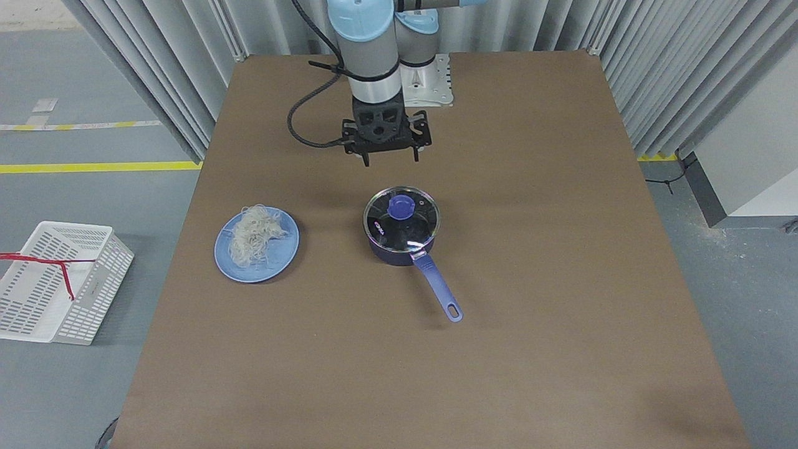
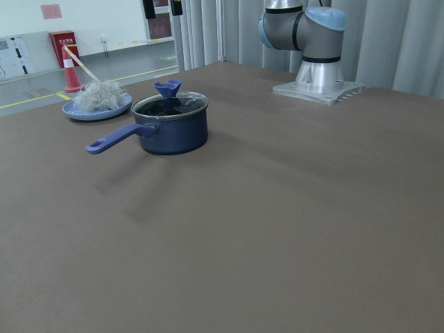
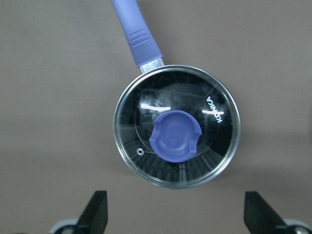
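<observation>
A blue saucepan [image 1: 389,254] with a glass lid and blue knob [image 1: 401,207] sits mid-table, its handle [image 1: 437,284] toward the front right in the front view. Left of it lies a blue plate [image 1: 277,263] holding white stringy noodle-like strands [image 1: 251,235]. My gripper [image 1: 391,160] hangs open behind and above the pan, with nothing between its fingers. In the wrist view, the lid knob [image 3: 175,136] lies centred ahead of the two fingertips.
The brown table [image 1: 523,314] is clear on the right and in front. A white basket [image 1: 97,284] stands on the floor left of the table. The arm's base [image 2: 317,90] is at the back of the table.
</observation>
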